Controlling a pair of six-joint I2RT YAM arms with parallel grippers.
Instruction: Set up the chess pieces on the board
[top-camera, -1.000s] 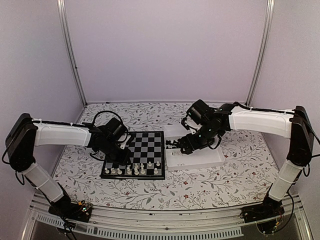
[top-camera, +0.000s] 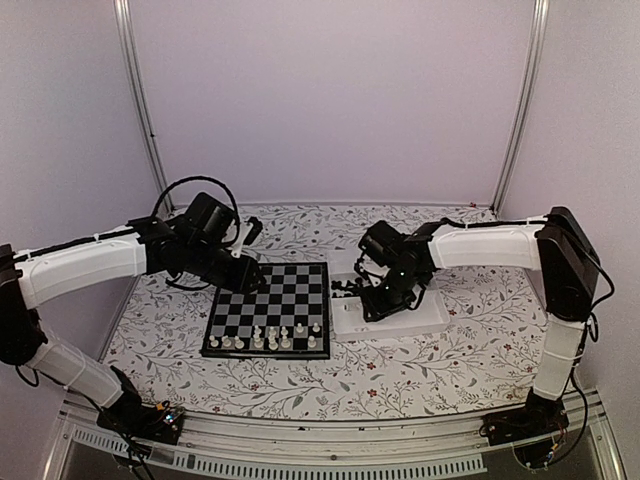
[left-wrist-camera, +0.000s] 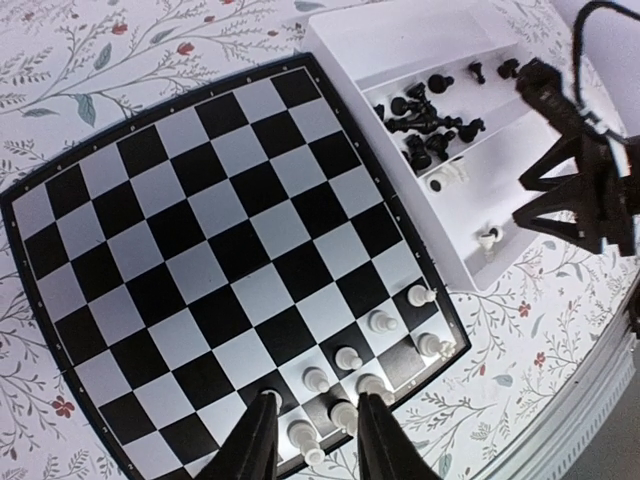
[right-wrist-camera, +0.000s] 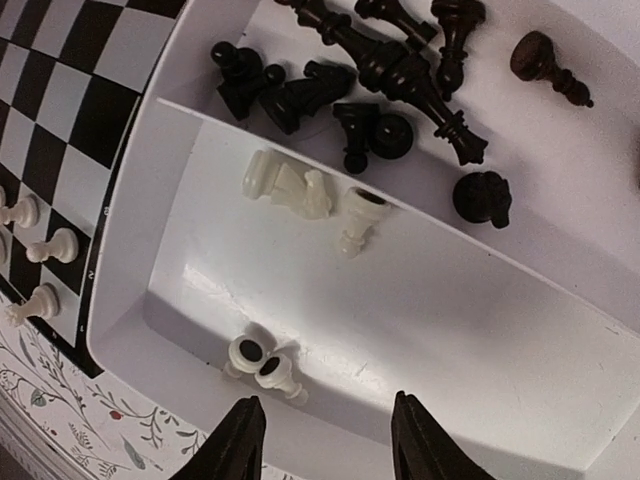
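The checkered board (left-wrist-camera: 250, 250) holds white pieces (top-camera: 285, 342) along its near rows. My left gripper is raised above the board, part open with nothing seen between its fingers. My right gripper hangs low over the white tray's near compartment, part open and empty, near two white pieces (right-wrist-camera: 274, 372) lying at the tray's lower left. More white pieces (right-wrist-camera: 287, 185) lie against the divider. Black pieces (right-wrist-camera: 400, 75) lie jumbled in the other compartment.
The tray (top-camera: 430, 320) sits against the board's right side. Flowered table surface (top-camera: 500, 370) is clear around both. Walls stand at the back and both sides.
The left arm has risen up and away from the board's near rows. The right gripper has moved lower and nearer within the tray area.
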